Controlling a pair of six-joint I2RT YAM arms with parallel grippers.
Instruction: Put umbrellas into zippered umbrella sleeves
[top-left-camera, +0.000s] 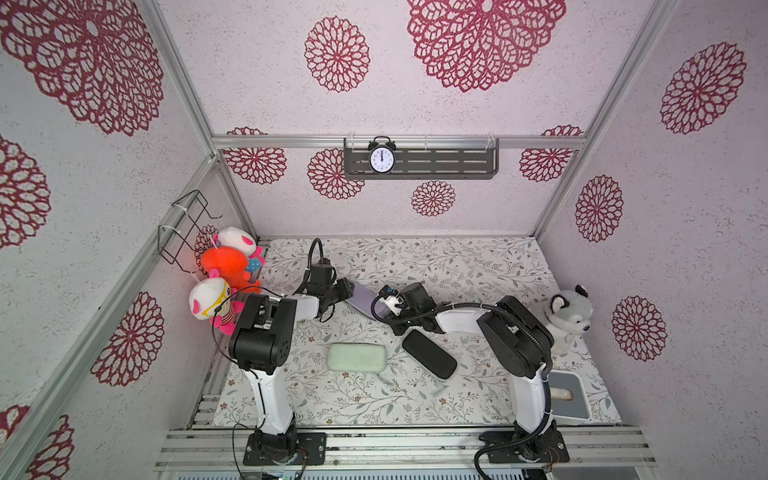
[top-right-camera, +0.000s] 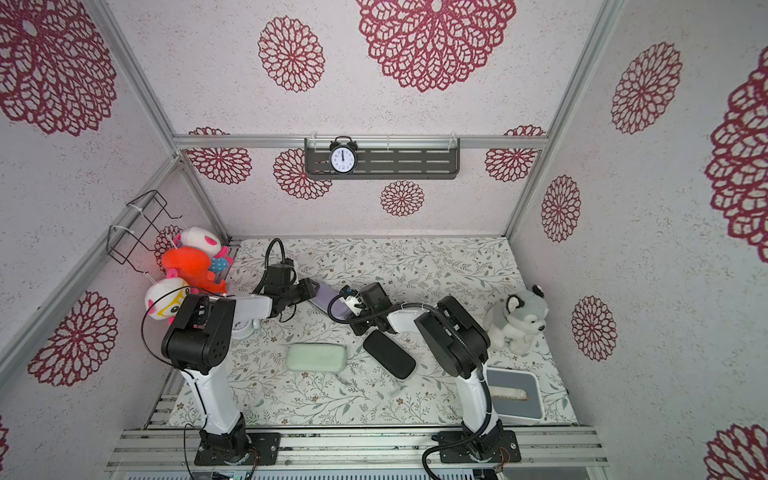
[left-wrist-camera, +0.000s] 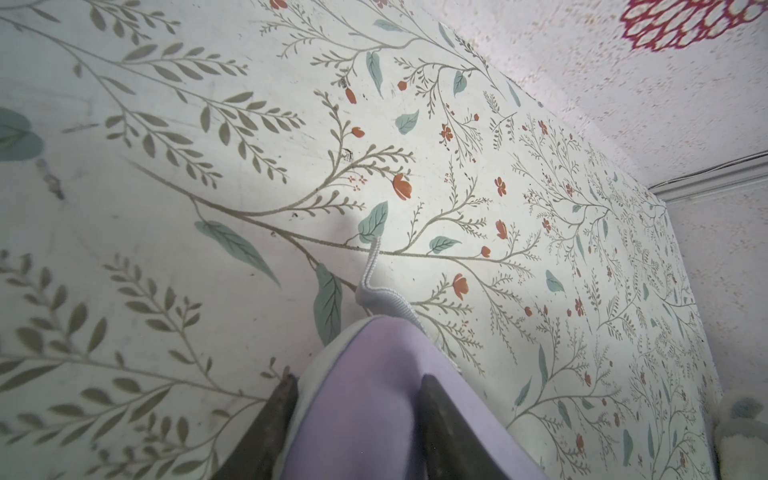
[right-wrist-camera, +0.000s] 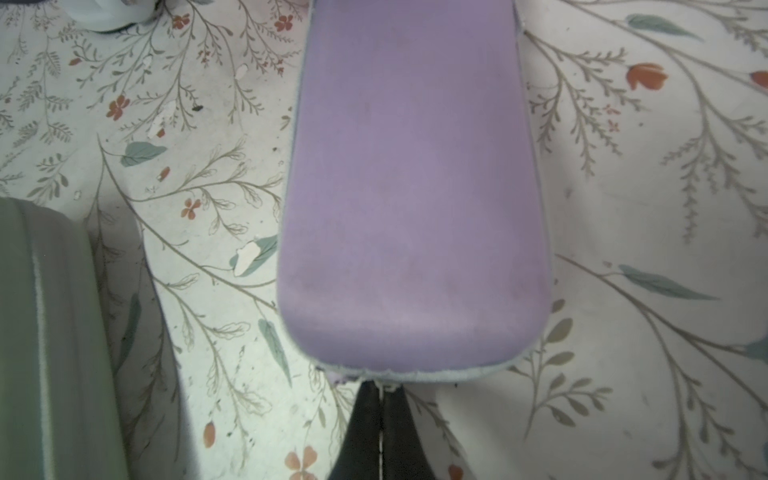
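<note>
A long lilac sleeve (top-left-camera: 362, 297) lies between my two grippers over the middle of the table. My left gripper is shut on its far end, with a pale cord trailing beside it. My right gripper is shut at the sleeve's other, rounded end, just below its pale edge in the right wrist view; whether the small pale bit at its tips is held I cannot tell. A mint-green case (top-left-camera: 357, 357) and a black case (top-left-camera: 429, 353) lie in front.
Plush toys (top-left-camera: 221, 264) crowd the left edge; a husky toy (top-left-camera: 569, 316) and a grey tray (top-right-camera: 516, 404) are at the right. A clock (top-left-camera: 381, 157) stands on the back wall's shelf. The rear of the table is clear.
</note>
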